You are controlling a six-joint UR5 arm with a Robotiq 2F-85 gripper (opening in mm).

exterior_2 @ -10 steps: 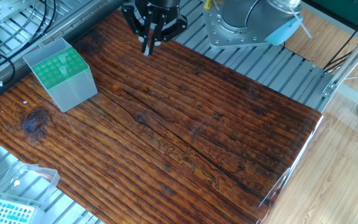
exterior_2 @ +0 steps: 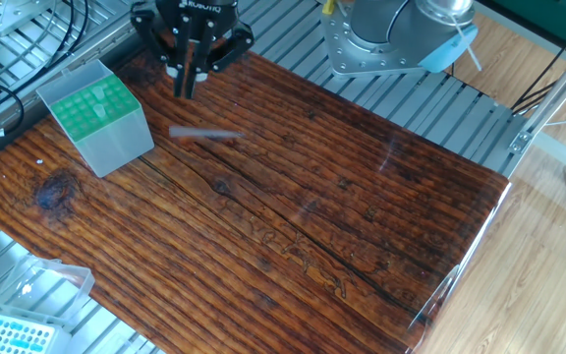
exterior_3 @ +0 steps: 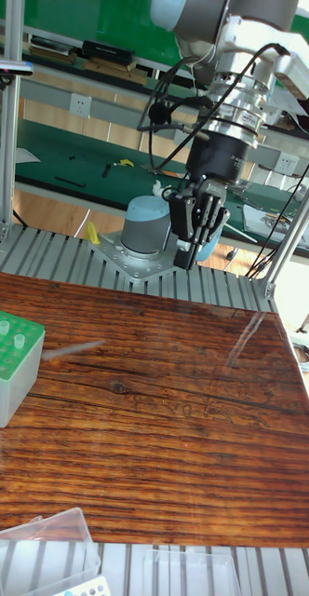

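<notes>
A thin, translucent pipette tip (exterior_2: pixel 206 133) shows blurred over the brown wooden board, lying roughly sideways, apart from the gripper. The other view also shows the pipette tip (exterior_3: pixel 73 351), to the right of the rack box. I cannot tell whether it is touching the board. My gripper (exterior_2: pixel 186 88) hangs above the board's back left part, its dark fingers close together and pointing down. Nothing shows between them, and whether they are fully shut is unclear. In the other view the gripper (exterior_3: pixel 188 256) appears high up, before the robot's base.
A clear tip box (exterior_2: pixel 116 147) with a green top (exterior_2: pixel 86 110) holds a couple of tips at the left. An open clear lid (exterior_2: pixel 52 285) and a white-and-blue rack (exterior_2: pixel 13 336) are at the lower left. Most of the wooden board (exterior_2: pixel 312 216) is bare.
My gripper has moved left, toward the tip box. A pale point showed below its fingers before; now the pipette tip is apart from them, over the board where nothing showed earlier.
</notes>
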